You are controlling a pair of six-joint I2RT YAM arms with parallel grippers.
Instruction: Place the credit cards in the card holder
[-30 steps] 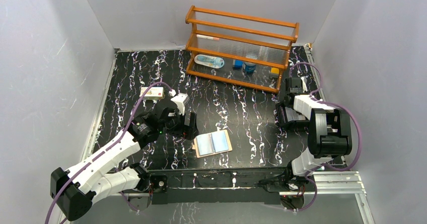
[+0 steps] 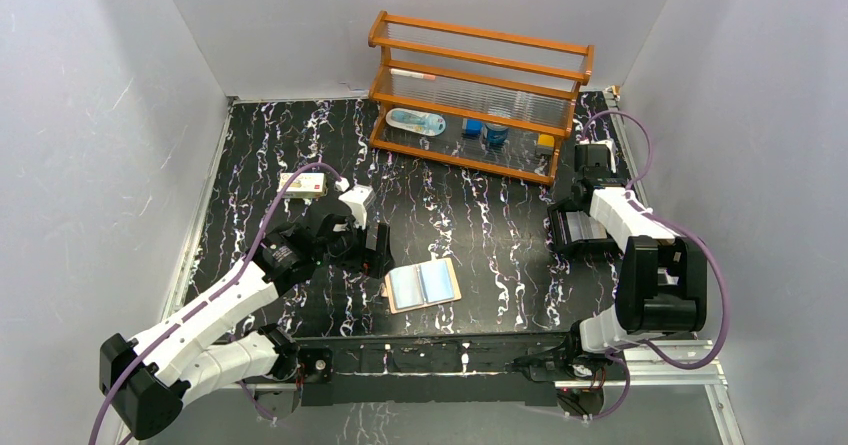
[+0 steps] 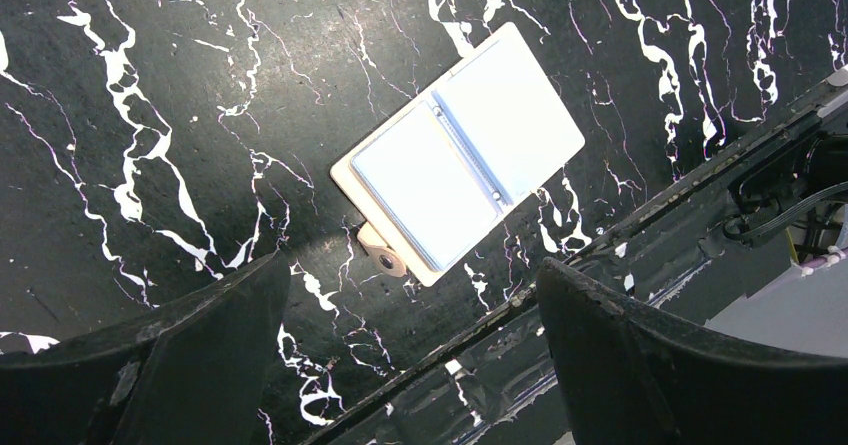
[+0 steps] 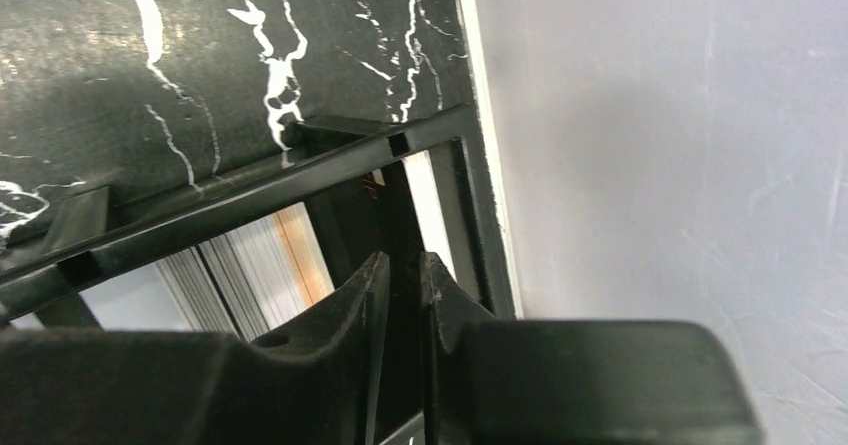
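Note:
The card holder (image 2: 423,284) lies open on the table near the front edge, tan-edged with clear pockets and a small snap tab. Both its pockets (image 3: 427,187) face up in the left wrist view. My left gripper is open above the table beside the holder, nothing between its fingers. At the far right my right gripper is over a black frame (image 4: 250,190); a narrow dark gap separates its fingers, and I see nothing held there. I cannot make out any loose credit card for certain.
Inside the black rack stand several white and grey sheets or booklets (image 4: 245,280). The grey wall (image 4: 640,145) is close beside my right gripper. A wooden shelf (image 2: 480,165) with small items stands at the back, and a small box (image 2: 303,185) at left. Mid-table is clear.
My right arm has shifted slightly to the right over the black rack. The left arm, the card holder and the shelf stay where they were.

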